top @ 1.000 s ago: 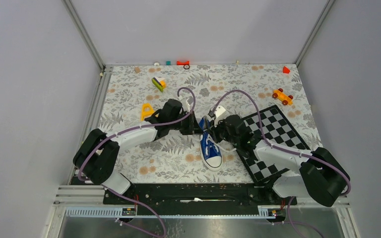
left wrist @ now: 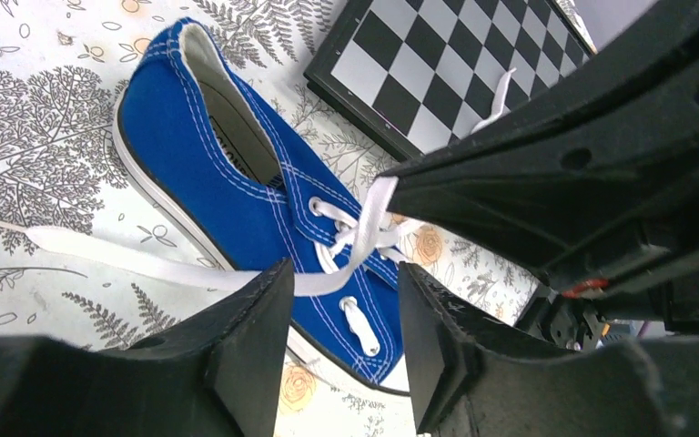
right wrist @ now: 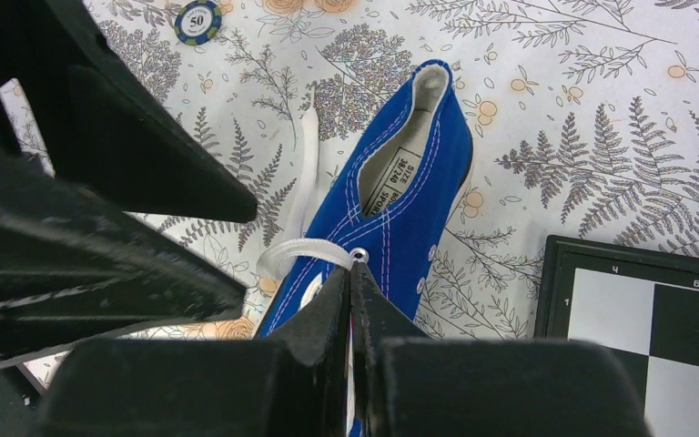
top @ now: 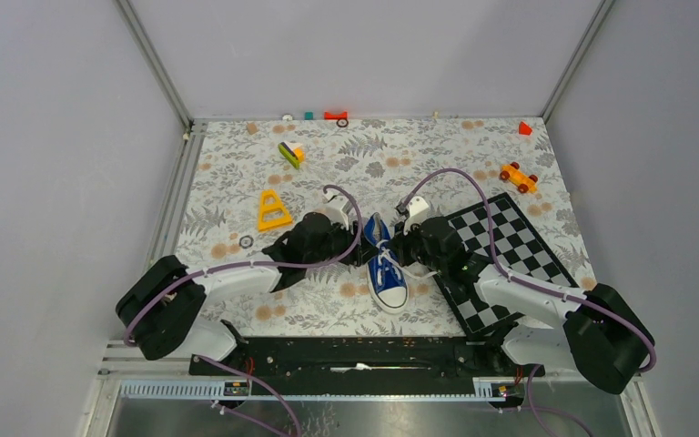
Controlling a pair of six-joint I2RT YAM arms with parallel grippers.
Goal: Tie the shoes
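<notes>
A blue canvas shoe (left wrist: 159, 127) lies on the patterned cloth, its heel opening toward the back. One white lace (left wrist: 146, 264) is pinched in the tips of my right gripper, which is shut above the shoe's upper eyelets. From there the lace bends down and trails left, its tip lying on the cloth in the left wrist view. My left gripper stands part open over the lacing, with a stretch of lace crossing the gap behind its left finger. The lower shoe is hidden by the right gripper in the right wrist view.
A black-and-white checkered board (top: 510, 246) lies right of the shoe, with another lace end (left wrist: 501, 96) over its edge. A yellow triangular toy (top: 274, 211) and a chip (right wrist: 197, 22) lie to the left. Cloth in front of the toe is clear.
My left gripper has moved toward the front from the heel area, and is now over the lacing. The right gripper shifted slightly right and stays at the shoe.
</notes>
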